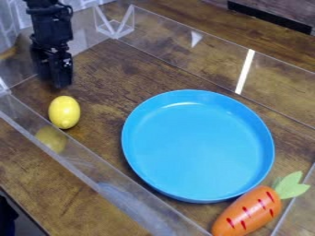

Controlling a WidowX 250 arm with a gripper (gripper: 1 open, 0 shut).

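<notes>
The black gripper (52,57) hangs at the upper left of the camera view, low inside the clear-walled area; its fingertips are dark and hard to make out. A yellow egg-shaped object (64,112) lies a little below it on the wooden surface. A large blue plate (197,144) fills the middle right. An orange toy carrot (246,210) with green leaves lies at the lower right, beside the plate.
Clear low walls (87,162) border the wooden work area on the left, front and back. Bare wood lies between the gripper and the plate and across the top middle.
</notes>
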